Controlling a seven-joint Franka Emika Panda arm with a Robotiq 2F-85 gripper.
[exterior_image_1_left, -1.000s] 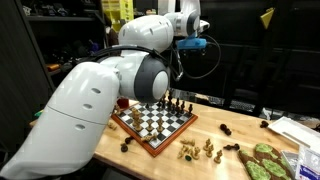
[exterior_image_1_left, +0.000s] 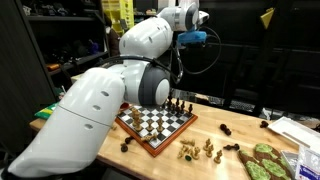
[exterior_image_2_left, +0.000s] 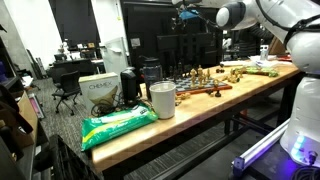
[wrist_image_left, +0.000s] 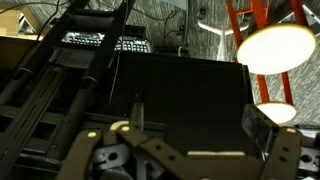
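In the wrist view my gripper stands open, its dark fingers (wrist_image_left: 262, 126) wide apart at the bottom of the picture. No held object shows between them. High above the table, the arm (exterior_image_1_left: 150, 40) reaches toward the back in exterior view 1, and the gripper's tips are not clear there. Below the arm lies a chessboard (exterior_image_1_left: 172, 132) with a brown border. Dark chess pieces (exterior_image_1_left: 178, 106) line its far side, and light pieces stand on it. Several light pieces (exterior_image_1_left: 209, 148) are on the bare wood to its right.
A green patterned mat (exterior_image_1_left: 262, 162) and a white tray (exterior_image_1_left: 294, 132) occupy the table's right side. At the other end are a green bag (exterior_image_2_left: 118, 124), a white container (exterior_image_2_left: 163, 99) and a box (exterior_image_2_left: 100, 91). Bare wood (exterior_image_1_left: 222, 116) lies right of the board.
The arm has shifted slightly, its elbow a little to the right in exterior view 1. The chessboard and its pieces show no visible movement.
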